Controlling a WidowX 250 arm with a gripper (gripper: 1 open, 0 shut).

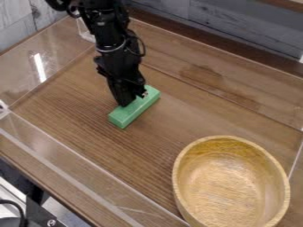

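A green rectangular block (135, 113) lies flat on the wooden surface, left of centre. The black gripper (124, 93) is lowered from above onto its upper end, partly covering it. Whether anything is between its fingers cannot be made out.
A pale yellow oval bowl (231, 186) sits at the lower right. The wooden surface (190, 97) is clear at the middle and right. A wall runs along the back, and cables lie at the lower left corner.
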